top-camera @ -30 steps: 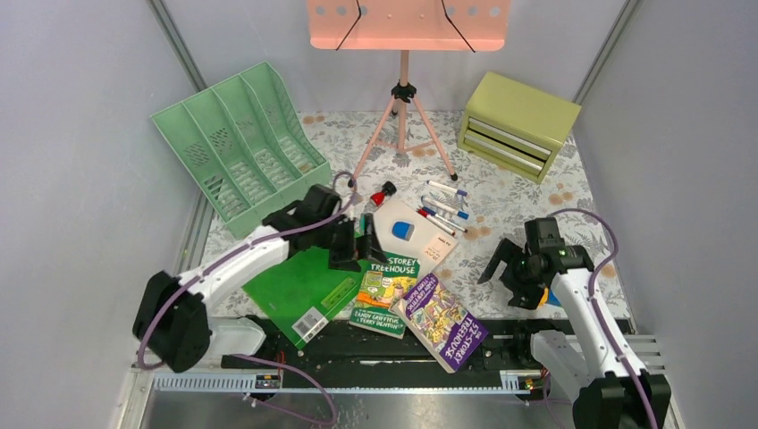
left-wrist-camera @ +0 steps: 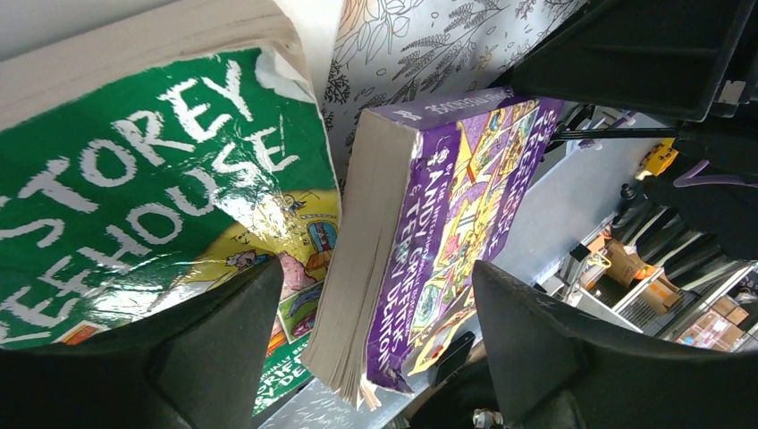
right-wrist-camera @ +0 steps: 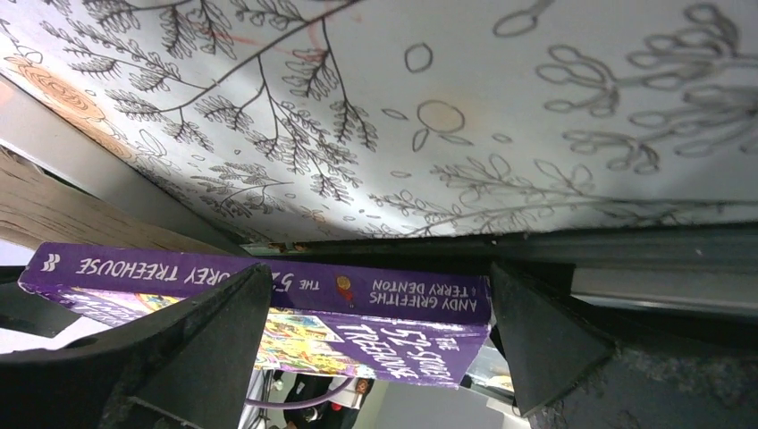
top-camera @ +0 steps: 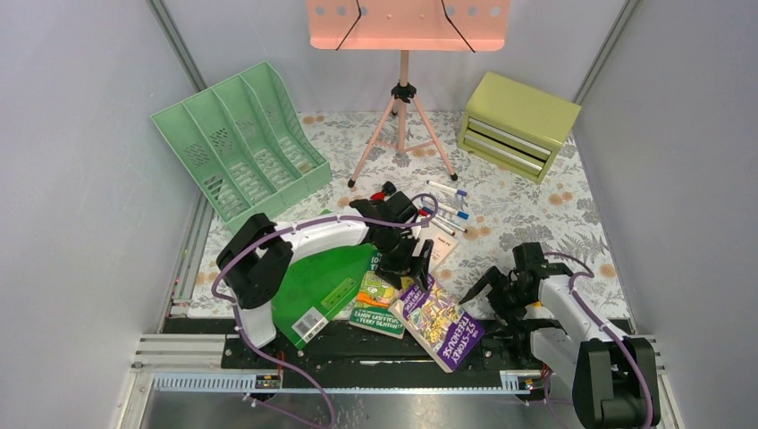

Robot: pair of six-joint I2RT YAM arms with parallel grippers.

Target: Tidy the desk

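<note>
A purple book (top-camera: pixel 437 322) lies aslant across the desk's front edge, part of it overhanging. In the left wrist view the purple book (left-wrist-camera: pixel 447 232) shows between the spread fingers of my left gripper, a little beyond the tips. Beside it lies a green treehouse book (top-camera: pixel 376 315). At the purple book's right side, my right gripper stands open, with the book's purple spine (right-wrist-camera: pixel 384 293) seen across the gap; contact cannot be made out. A green folder (top-camera: pixel 313 284) is partly under the left arm.
Several markers (top-camera: pixel 447 207) lie mid-desk near a white notebook (top-camera: pixel 440 241). Behind stand a green file rack (top-camera: pixel 241 143), a pink music stand (top-camera: pixel 403 89) and a yellow-green drawer box (top-camera: pixel 518 121). Bare desk (top-camera: pixel 545 214) shows at right.
My left gripper has moved right, from over the green folder to the purple book's upper end. My right gripper has come slightly left and toward the front, closer to the book.
</note>
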